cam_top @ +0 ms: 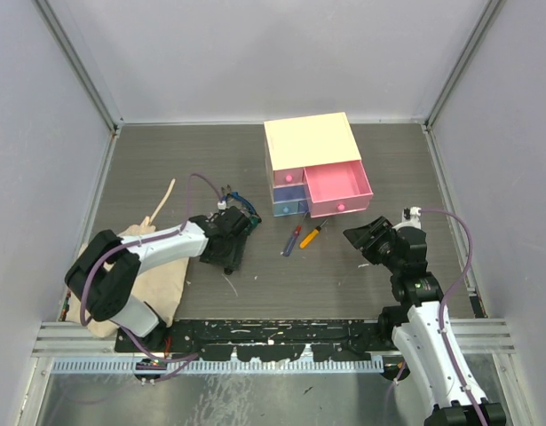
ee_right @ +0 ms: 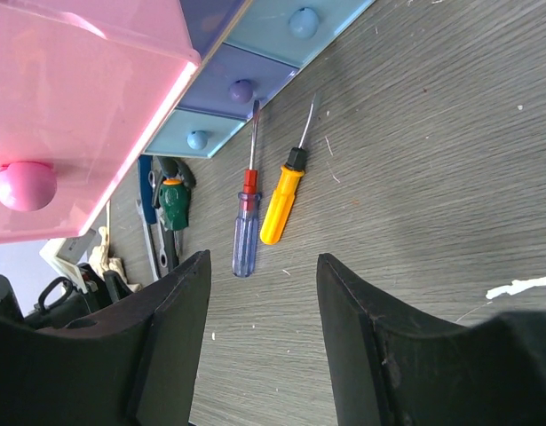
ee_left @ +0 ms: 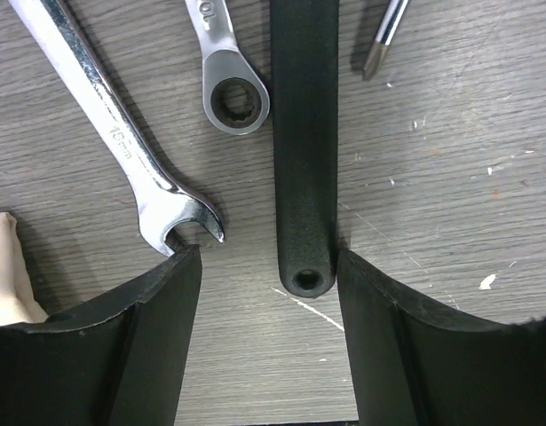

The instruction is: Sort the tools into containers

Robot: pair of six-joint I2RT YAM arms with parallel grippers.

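Note:
In the left wrist view a long black bar-like tool point(ee_left: 305, 160) lies on the table, its holed end between the fingertips of my open left gripper, nearer the right one. A chrome open-end wrench point(ee_left: 130, 146) reaches under the left fingertip, with a ratchet wrench point(ee_left: 234, 93) and a screwdriver tip point(ee_left: 379, 55) farther up. My right gripper is open and empty above the table, short of the blue-red screwdriver point(ee_right: 246, 226) and the yellow screwdriver point(ee_right: 284, 201). The cabinet's pink drawer point(cam_top: 337, 188) is pulled out and looks empty.
Behind the screwdrivers stands the small drawer cabinet point(cam_top: 311, 140), its open drawer overhanging the table. A beige cloth bag point(cam_top: 170, 288) lies at the left, by the left arm. Bare table stretches between the arms and at the back left.

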